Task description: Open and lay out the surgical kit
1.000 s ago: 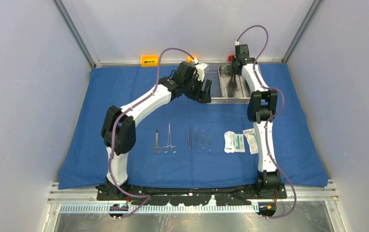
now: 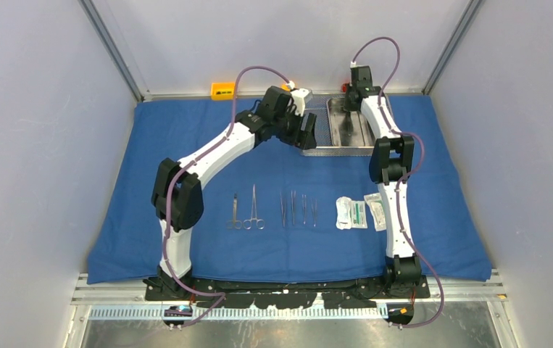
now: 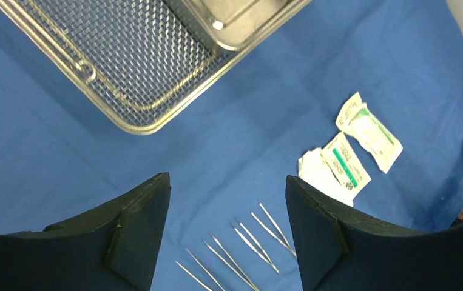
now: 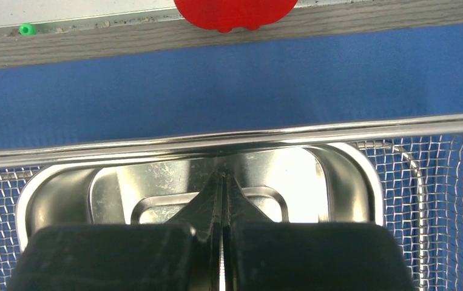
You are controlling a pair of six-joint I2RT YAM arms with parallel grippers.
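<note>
At the back right of the cloth stands a wire mesh basket (image 2: 324, 151) with a steel tray (image 2: 344, 130) inside it. Over that tray's far end my right gripper is shut, and nothing shows between its fingers. My left gripper is open and empty at the basket's left front corner. Scissors (image 2: 235, 214) and a clamp (image 2: 254, 210) lie in the middle left of the cloth. Several slim instruments (image 2: 293, 209) stand in a row beside them. To their right lie a white gauze pack (image 2: 343, 212) and green-marked packets (image 2: 359, 214).
Blue cloth (image 2: 280, 254) covers the table, bare along the front and far left. Behind it sit a yellow bin (image 2: 222, 90) and a red object (image 4: 235, 12). The right arm (image 2: 392, 157) reaches over the basket's right side and partly hides one packet (image 2: 376, 210).
The left gripper has shifted very slightly left at the basket's corner. My right arm stays nearly still over the tray. The laid-out instruments and packets have not moved.
</note>
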